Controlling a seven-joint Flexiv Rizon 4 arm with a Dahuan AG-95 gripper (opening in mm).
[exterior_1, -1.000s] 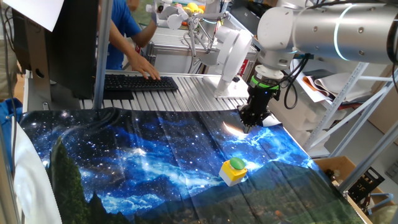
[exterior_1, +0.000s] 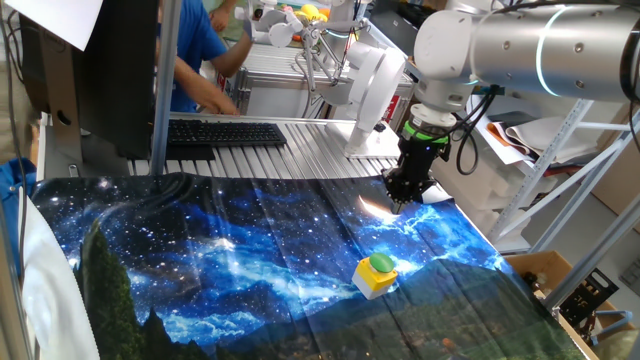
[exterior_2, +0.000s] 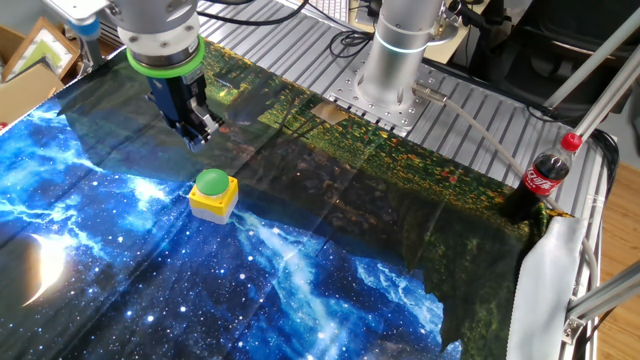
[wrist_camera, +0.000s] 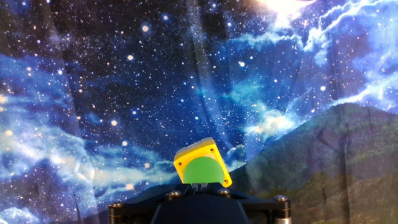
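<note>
A yellow and pale grey box with a round green button on top stands upright on the printed cloth. In the second exterior view the button box lies just below and to the right of my gripper, which hangs above the cloth, apart from it. In the wrist view my gripper's fingertips meet at the bottom middle, shut with nothing visible between them. Beyond them shows the button box, its lower part hidden by the gripper.
A night-sky cloth covers the table, with wide free room around the box. A cola bottle stands at the far right corner. A keyboard lies behind the cloth, near a person in blue.
The arm, gripper and button box have stayed still. Only the person's hand has moved, away from the keyboard and back towards its rear edge.
</note>
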